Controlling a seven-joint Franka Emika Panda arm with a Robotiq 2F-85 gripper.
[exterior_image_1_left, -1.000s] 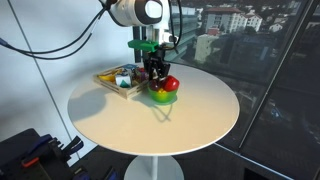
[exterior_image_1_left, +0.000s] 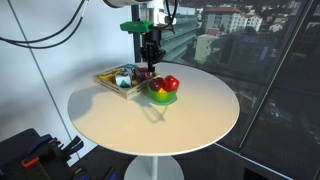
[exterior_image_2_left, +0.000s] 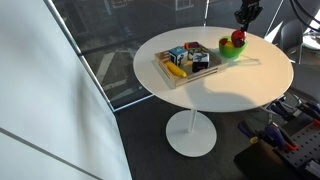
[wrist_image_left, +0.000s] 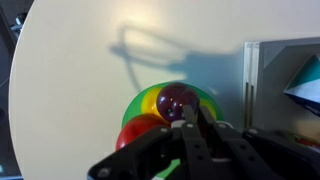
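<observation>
A green bowl (exterior_image_1_left: 163, 97) stands near the far side of the round white table and holds fruit. A red apple (exterior_image_1_left: 171, 83) lies at its right. Beside the apple is a dark purple round fruit (wrist_image_left: 177, 100), with something yellow under it. My gripper (exterior_image_1_left: 152, 64) hangs over the bowl's left side, pointing down. In the wrist view, its black fingers (wrist_image_left: 207, 122) cover part of the bowl, and the fruit rests below them. No object shows clearly in its grasp; the finger gap is too dark to judge.
A shallow wooden tray (exterior_image_2_left: 205, 72) sits next to the bowl, holding several boxes and a yellow item (exterior_image_2_left: 177, 69). One tray wall (wrist_image_left: 251, 85) is close to the bowl. The near part of the table (exterior_image_1_left: 130, 130) is clear.
My gripper has risen from the fruit in the bowl and shifted slightly left, toward the tray. The bowl and the tray have stayed in place.
</observation>
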